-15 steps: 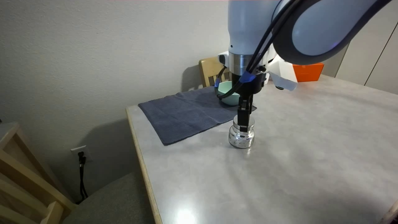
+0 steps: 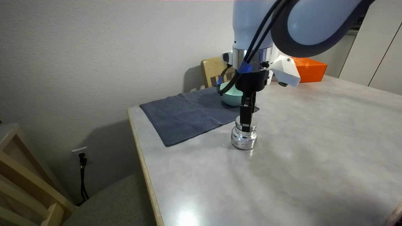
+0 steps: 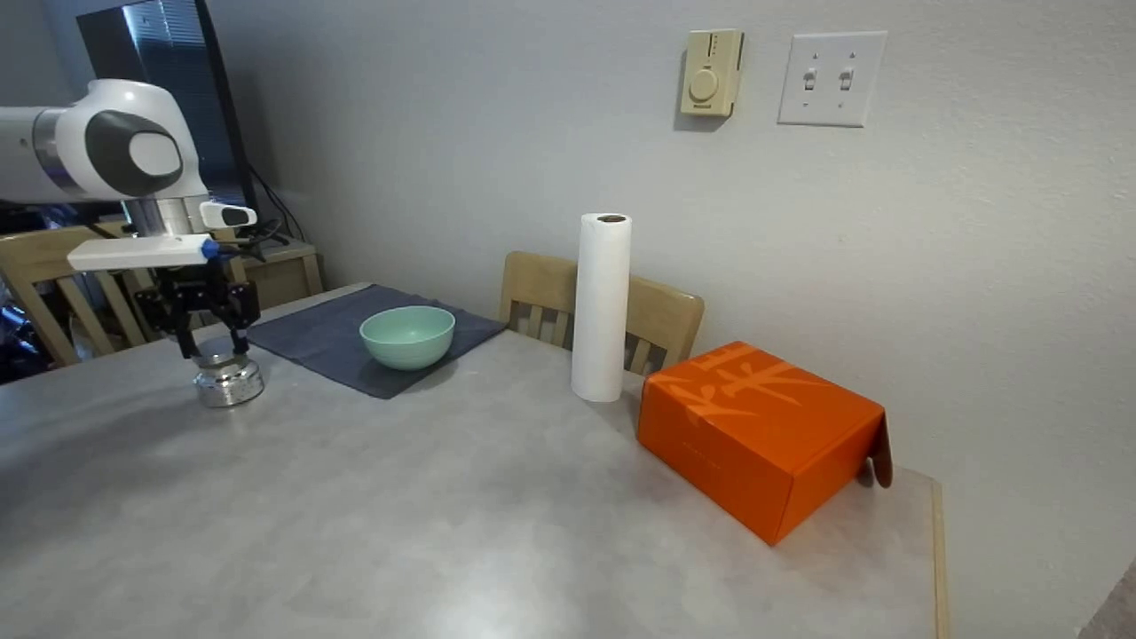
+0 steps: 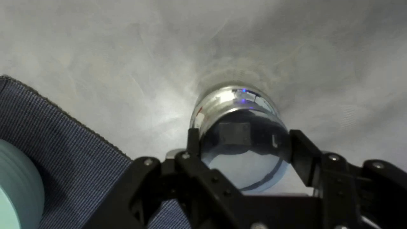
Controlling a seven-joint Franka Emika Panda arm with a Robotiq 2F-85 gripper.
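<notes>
A shiny silver jar (image 2: 244, 140) with a mirror-like lid stands upright on the grey table, close to the cloth's corner. My gripper (image 3: 220, 353) reaches down over it from above and is shut on its lid. In the wrist view, the black fingers (image 4: 303, 152) press against opposite sides of the lid (image 4: 244, 164), which reflects the gripper. The jar's base (image 3: 229, 385) appears to rest on the tabletop.
A dark blue cloth (image 2: 184, 115) lies beside the jar, with a mint-green bowl (image 3: 407, 337) on it. Farther along stand a white paper roll (image 3: 602, 309) and an orange box (image 3: 756, 431). The table's (image 3: 447, 511) middle is clear.
The arm above the jar has shifted and tilted slightly, and the fingers sit a touch higher on the lid. The jar has stayed in the same place.
</notes>
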